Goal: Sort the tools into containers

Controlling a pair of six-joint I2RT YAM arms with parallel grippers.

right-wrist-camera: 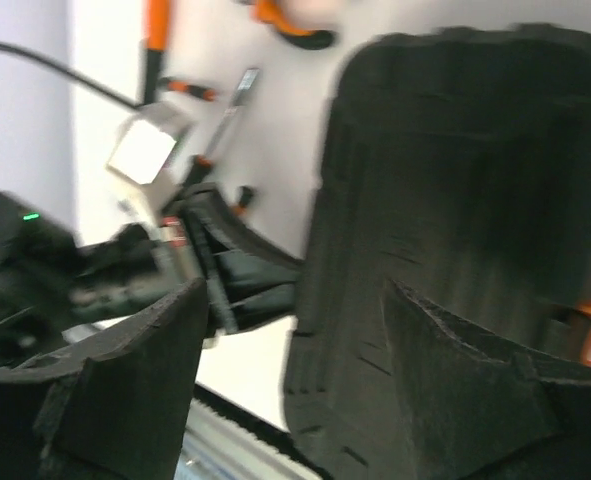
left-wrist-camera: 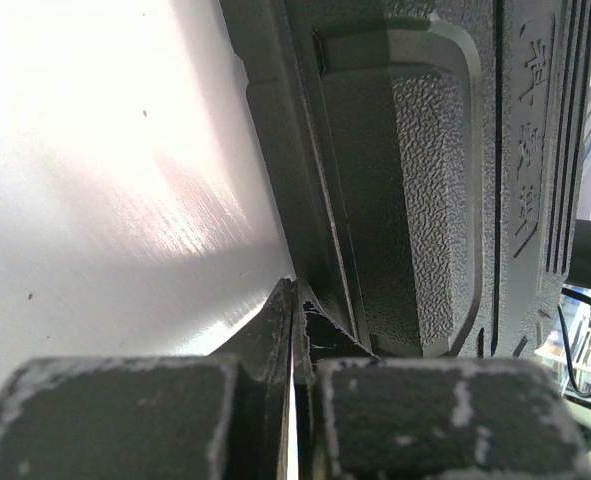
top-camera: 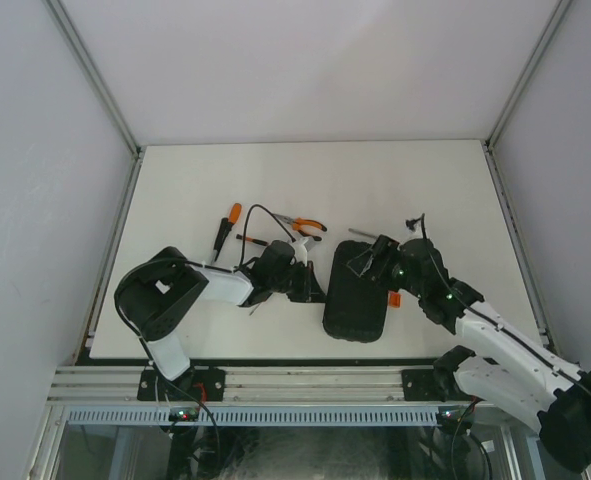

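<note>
A black case (top-camera: 356,305) lies on the table in front of the middle, and it looks closed. In the left wrist view the edge of the case (left-wrist-camera: 430,190) fills the right half. My left gripper (top-camera: 321,296) is shut at the case's left side, its fingertips (left-wrist-camera: 287,300) close against it with nothing seen between them; contact is hard to tell. Over the case's upper part, my right gripper (top-camera: 355,266) stands part open. Between its fingers the case's left edge, bare table and my left gripper's tips show. Orange-handled pliers (top-camera: 308,224) and a screwdriver (top-camera: 228,228) lie at the back left.
Right of the case sits an orange item (top-camera: 394,299), partly hidden by the right arm. A thin grey tool (top-camera: 362,233) lies behind the case. Small orange-and-black tools (top-camera: 252,240) lie near the left arm. The back and right of the table are otherwise clear.
</note>
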